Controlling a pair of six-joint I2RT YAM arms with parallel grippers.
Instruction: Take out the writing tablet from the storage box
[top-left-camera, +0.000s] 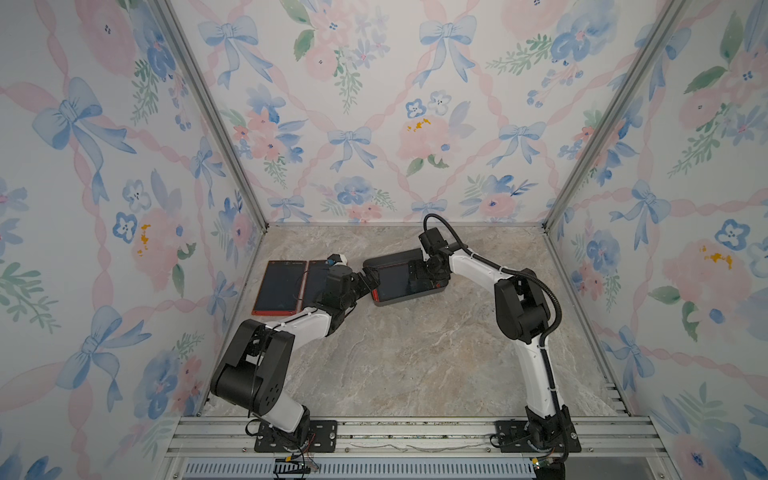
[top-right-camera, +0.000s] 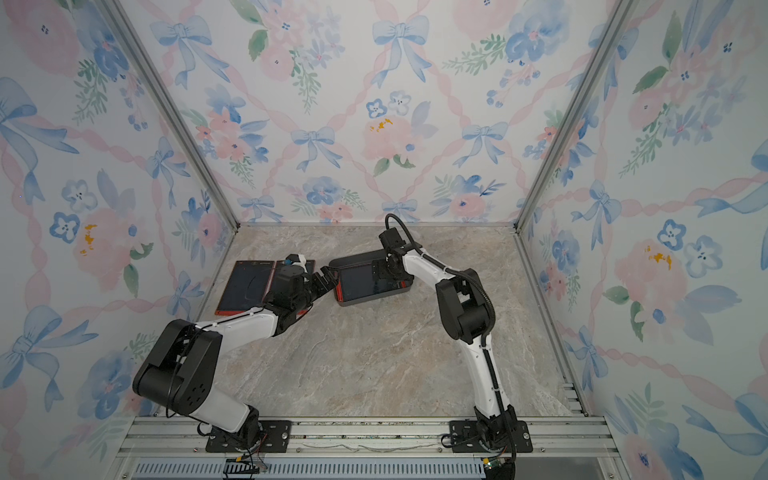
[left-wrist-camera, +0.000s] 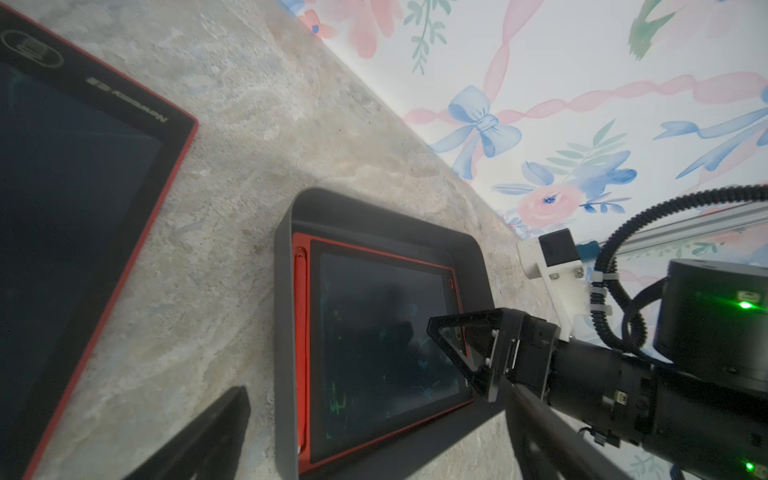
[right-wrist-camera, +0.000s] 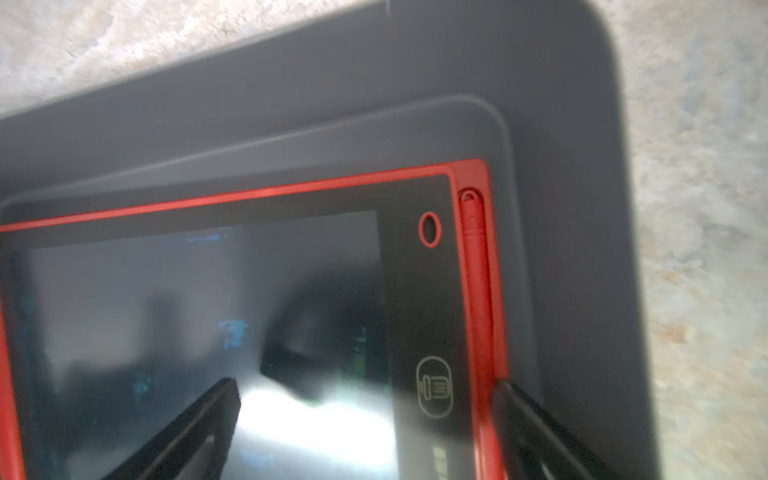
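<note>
The dark grey storage box (top-left-camera: 412, 300) stands near the back middle of the table. Inside it lies a writing tablet (left-wrist-camera: 376, 336), flat, with a red frame, dark screen and red stylus along one end. My left gripper (top-left-camera: 372, 277), fingers open and empty, hangs at the box's left end. Over the tablet's right part is my right gripper (top-left-camera: 417, 275). Its blurred fingers (right-wrist-camera: 196, 436) stand wide apart in the right wrist view, near the tablet's stylus end, gripping nothing. Whether either fingertip touches the tablet or box, I cannot tell.
Two more writing tablets lie side by side left of the box; the outer tablet (top-left-camera: 279, 286) shows fully, while the left arm partly covers the inner tablet (top-left-camera: 314, 277). The table (top-left-camera: 424, 360) is bare in front and to the right.
</note>
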